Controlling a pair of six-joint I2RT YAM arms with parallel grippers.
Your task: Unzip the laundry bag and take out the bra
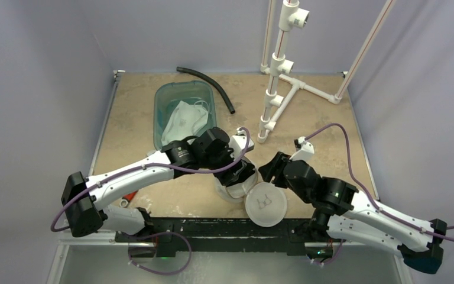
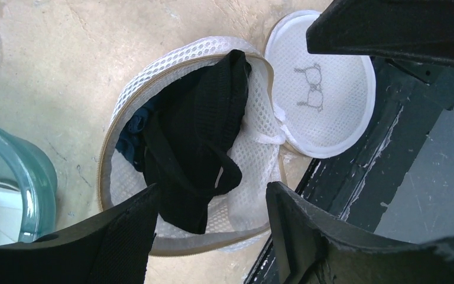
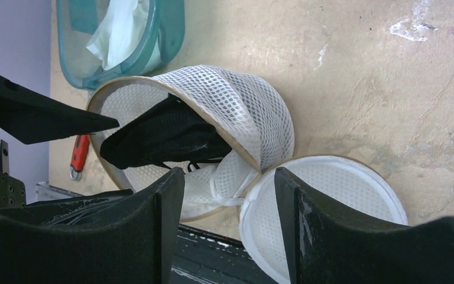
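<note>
The white mesh laundry bag (image 2: 180, 54) stands unzipped, its round lid (image 2: 343, 100) folded out flat to one side and printed with a bra outline. Inside lies a bunched black garment (image 2: 195, 136), apparently the bra, with dark blue cloth (image 2: 131, 139) beside it. My left gripper is over the bag's opening, fingers apart and nothing between them. To the bag's right, my right gripper is also open and empty, above the edge where lid and bag meet. From above, the left arm covers most of the bag (image 1: 229, 192).
A teal tub (image 1: 184, 89) holding white cloth (image 1: 184, 121) stands behind the left arm. A black tube (image 1: 207, 83) and a white pipe frame (image 1: 295, 83) are farther back. Something red (image 3: 80, 154) lies left of the bag. The right-hand tabletop is clear.
</note>
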